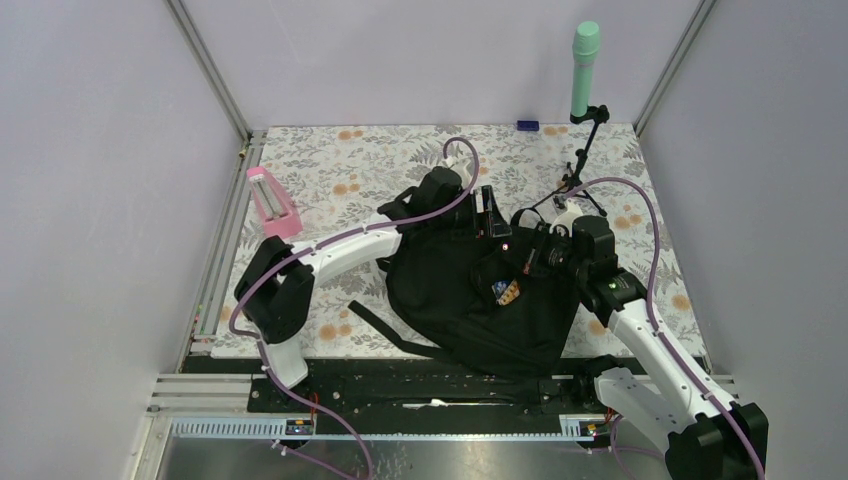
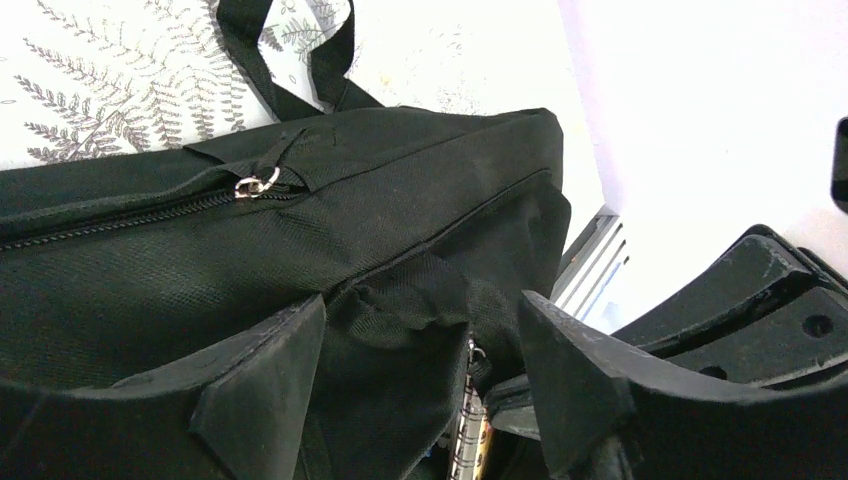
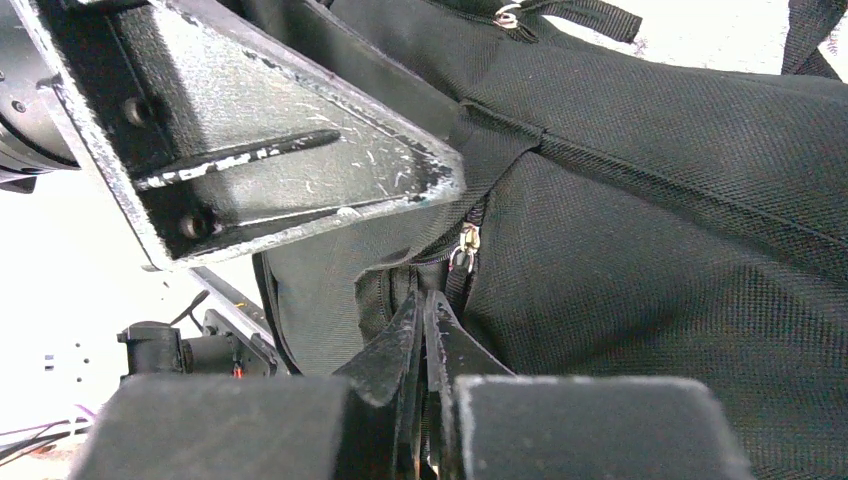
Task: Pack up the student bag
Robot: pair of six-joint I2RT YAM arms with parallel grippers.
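Observation:
The black bag (image 1: 480, 325) lies on the table with its front pocket partly open. In that opening shows a colourful item (image 1: 506, 291); the left wrist view shows a spiral-bound edge (image 2: 464, 435) there. My left gripper is open over the bag's upper part, with black fabric beyond its fingers and nothing gripped. My right gripper is shut close to the pocket's zipper pull (image 3: 468, 240); nothing clearly shows between its tips. Another zipper pull (image 2: 257, 184) sits on the bag's top seam. One left finger (image 3: 300, 150) looms close to the right gripper.
A pink holder (image 1: 275, 205) stands at the table's left edge. At the back lies a small dark blue block (image 1: 528, 126). A green cylinder (image 1: 585, 65) on a black stand rises at the back right. The back left of the table is clear.

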